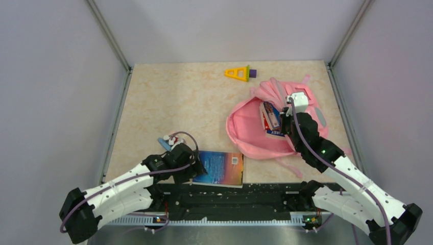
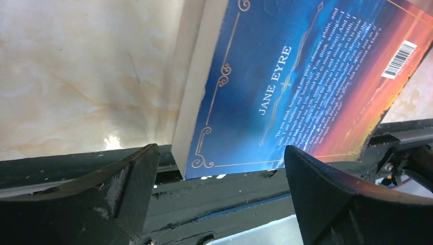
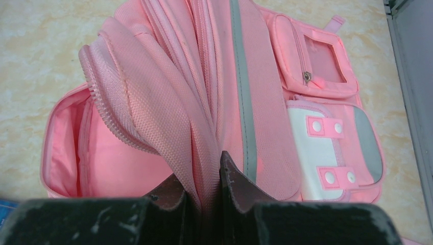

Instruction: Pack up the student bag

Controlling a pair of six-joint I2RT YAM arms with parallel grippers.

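The pink bag (image 1: 245,132) lies open at the right with books (image 1: 271,115) inside. My right gripper is shut on the bag's pink fabric flap (image 3: 153,87), holding it up. A blue-orange Jane Eyre book (image 1: 219,168) lies flat at the front edge of the table; in the left wrist view its top end (image 2: 189,127) is just beyond my left gripper, which is open with nothing between its fingers.
A yellow and purple object (image 1: 236,72) lies at the back. Small items (image 1: 164,143) lie left, partly under my left arm. The middle and back left of the table (image 1: 173,97) are clear.
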